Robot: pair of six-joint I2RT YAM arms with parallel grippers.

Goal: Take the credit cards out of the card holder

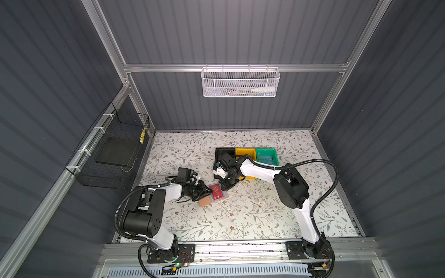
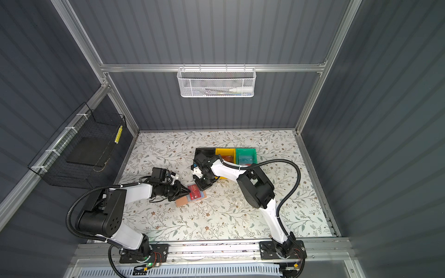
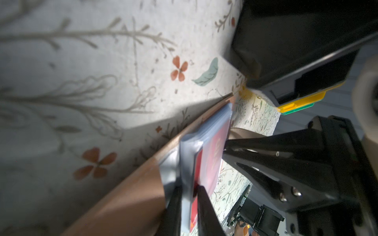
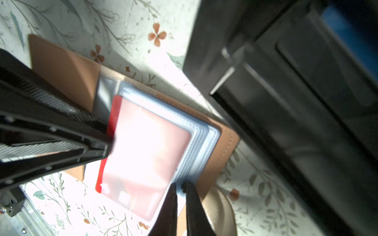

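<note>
The tan card holder (image 1: 204, 200) lies open on the floral table, its clear sleeves holding a red card (image 2: 194, 192), seen pale pink under plastic in the right wrist view (image 4: 143, 153). My left gripper is at the sleeves beside the red card's edge, its fingers partly apart; whether the card is between them is unclear. My right gripper is shut on the edge of the sleeves at the holder's other side.
A tray with black, yellow (image 1: 245, 151) and green (image 1: 266, 157) compartments stands just behind the holder, close to my right gripper. A wire basket (image 1: 111, 153) hangs on the left wall. The table front is clear.
</note>
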